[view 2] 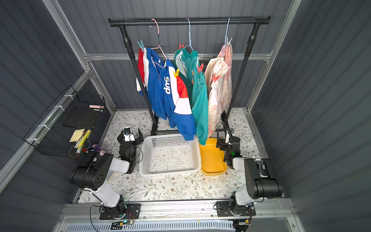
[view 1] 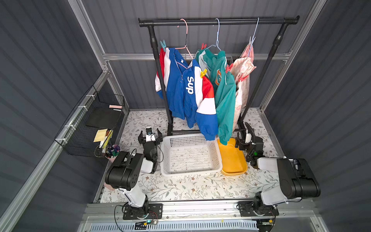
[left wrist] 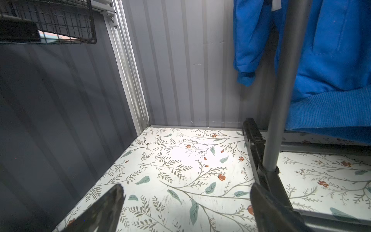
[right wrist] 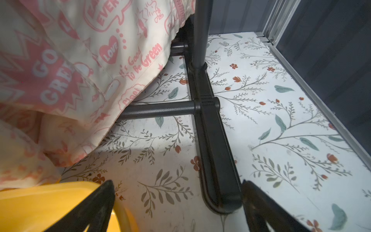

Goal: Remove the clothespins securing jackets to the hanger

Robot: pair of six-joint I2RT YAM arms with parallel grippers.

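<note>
Three jackets hang on a black rack: a blue jacket [view 1: 178,92] with red and white sleeves, a green jacket [view 1: 226,96], and a pale pink printed jacket [view 2: 216,96]. Clothespins show at their shoulders: a teal clothespin [view 1: 163,44] and a yellow clothespin [view 1: 203,73] on the blue one, red clothespins [view 2: 200,67] on the green one, a red clothespin [view 2: 215,77] and a whitish clothespin [view 2: 230,40] on the pink one. My left gripper is open and empty, low at the white basket's left. Low by the yellow tray, my right gripper stands open, nothing between its fingers.
An empty white basket [view 1: 165,164] and an empty yellow tray [view 1: 233,170] stand below the jackets. The rack's upright posts [view 1: 266,61] flank the clothes, with its feet on the floor. A wire basket [view 1: 77,137] hangs at the left wall.
</note>
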